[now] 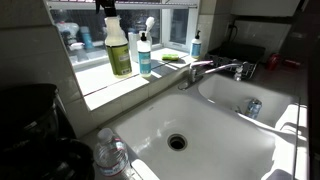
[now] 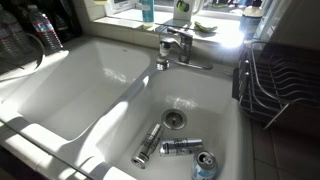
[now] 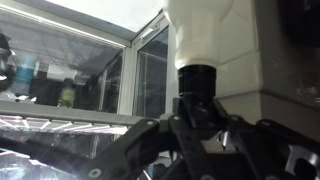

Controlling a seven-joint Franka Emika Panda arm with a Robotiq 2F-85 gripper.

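A spray-type bottle with a yellow-green label (image 1: 119, 59) and pale upper part hangs upright in front of the window, at the left end of the sill. In the wrist view, its white body (image 3: 197, 35) narrows to a black neck, and my gripper is shut on that dark end. Only a dark bit of the gripper (image 1: 105, 6) shows at the top edge of exterior view 1. The bottle's base appears raised from the sill, though the gap beneath is hard to judge.
A blue-labelled pump bottle (image 1: 144, 55) stands on the sill (image 1: 110, 92) just right, with another pump bottle (image 1: 196, 45) further along. A faucet (image 1: 195, 72) rises behind the double sink. Cans (image 2: 181, 146) lie in one basin; the other basin (image 2: 75, 80) is empty.
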